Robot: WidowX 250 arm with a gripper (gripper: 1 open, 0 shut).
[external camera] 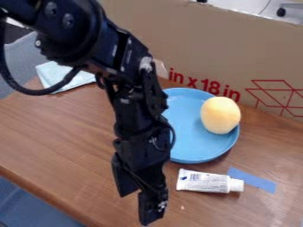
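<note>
My black gripper (141, 190) points down low over the wooden table at centre, left of a white tube (208, 182); whether its fingers hold anything cannot be told. Behind it a blue plate (185, 115) carries a round yellow object (221, 114).
A cardboard box (225, 53) stands along the back. A pale blue cloth (53, 74) lies at the back left, partly behind the arm. A strip of blue tape (253, 176) is on the table at right. The left of the wooden table (48, 133) is clear.
</note>
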